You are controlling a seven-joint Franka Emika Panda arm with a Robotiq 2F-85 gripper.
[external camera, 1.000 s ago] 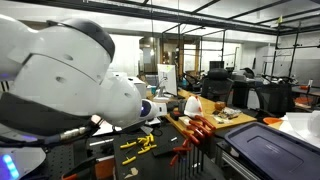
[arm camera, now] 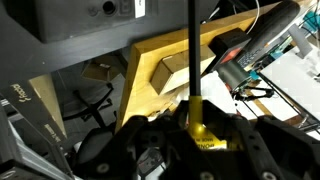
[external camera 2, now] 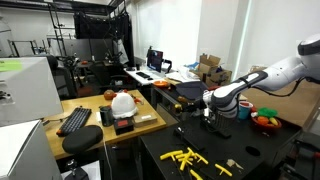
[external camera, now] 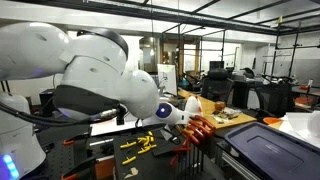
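Note:
In the wrist view my gripper is shut on a slim tool [arm camera: 197, 105], which has a yellow part between the dark fingers and a long dark shaft running up out of the picture. My white arm [external camera: 138, 95] reaches over the black table in exterior view 1, with its gripper end low near the red-handled tools. Seen from the other side, the arm [external camera 2: 240, 103] comes in from the right above the table. The held tool is too small to make out in either exterior view.
Several yellow pieces [external camera 2: 190, 158] lie on the black table. Red-handled tools [external camera: 198, 126] stand upright at its edge, beside a dark grey tray [external camera: 262, 150]. A basket of colourful things [external camera 2: 266, 121] is at the right. A wooden desk [external camera 2: 90, 128] with equipment lies beyond.
The arm has swung to the right in exterior view 1, and its end has come from the left side over toward the red-handled tools. The yellow pieces look unmoved.

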